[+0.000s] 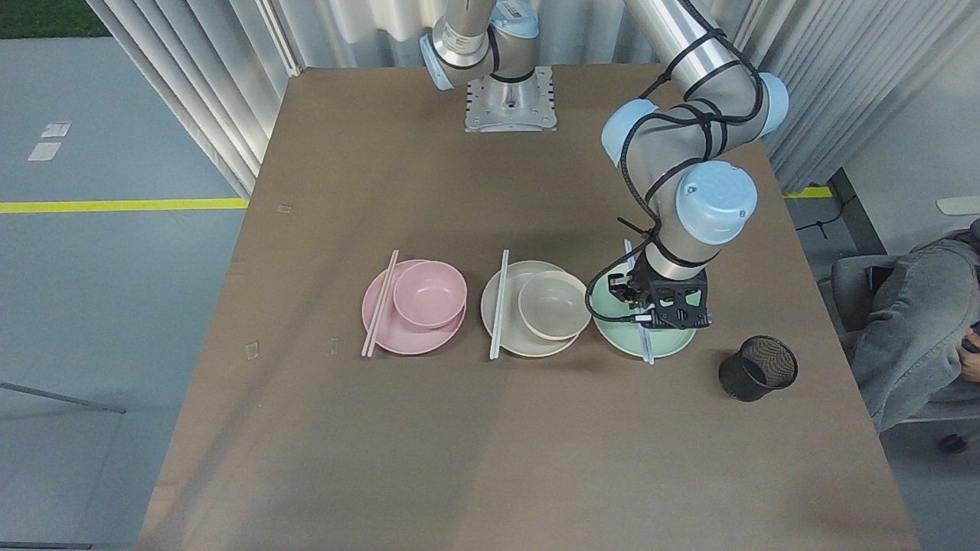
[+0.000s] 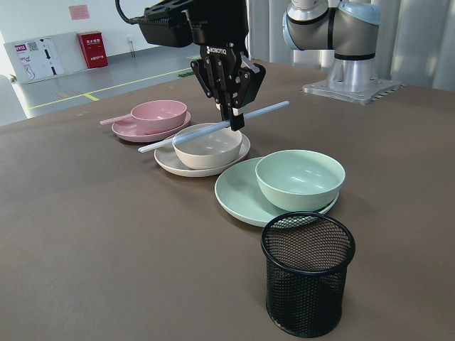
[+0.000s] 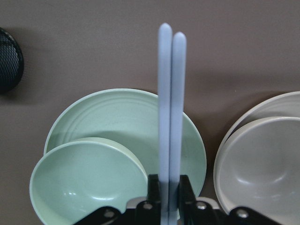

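My gripper [image 2: 231,114] is shut on a pair of pale blue chopsticks [image 3: 164,93], held roughly level in the air above the tableware. Under it lie a green plate [image 3: 117,105] with a green bowl [image 2: 300,177] on it. Beside them is a cream plate [image 1: 524,341] with a cream bowl [image 1: 553,303] and white chopsticks [image 1: 498,303]. Further left sit a pink plate [image 1: 409,344], a pink bowl [image 1: 429,292] and pink chopsticks [image 1: 379,303].
A black mesh cup [image 1: 758,367] stands on the table [image 1: 459,441] near its right side. The base of my own arm [image 1: 510,115] is at the back. The table's front half is clear.
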